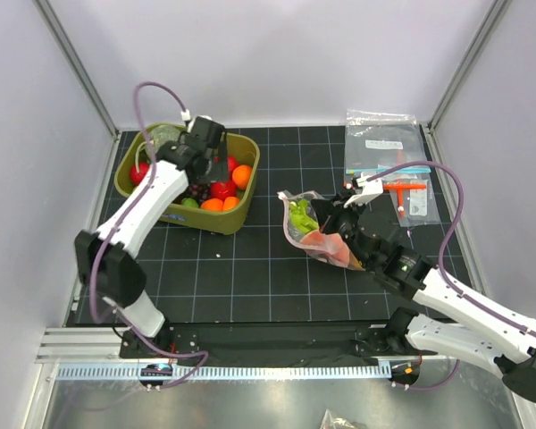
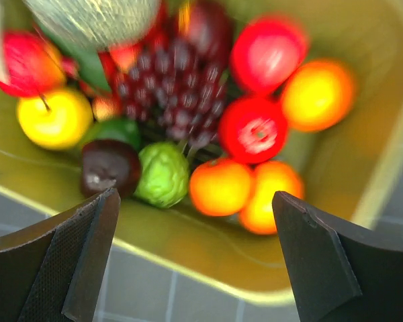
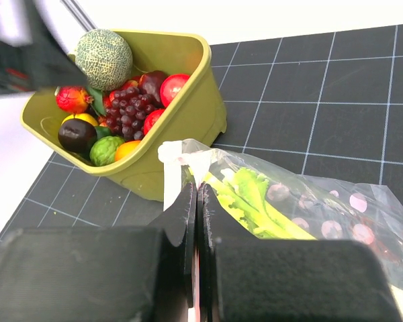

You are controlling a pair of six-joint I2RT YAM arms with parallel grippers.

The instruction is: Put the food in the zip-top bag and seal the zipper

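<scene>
An olive bin (image 1: 234, 214) of fruit and vegetables stands at back left. My left gripper hangs open above it, over oranges (image 2: 218, 186), a green vegetable (image 2: 162, 174), grapes (image 2: 168, 94) and red fruit. My right gripper is shut on the rim of the zip top bag (image 1: 295, 241), which stands open at centre right with leafy greens (image 3: 248, 201) inside and pink patches on it.
Flat clear bags (image 1: 384, 134) and an orange tool (image 1: 404, 186) lie at back right. The grid mat is clear between bin and front edge.
</scene>
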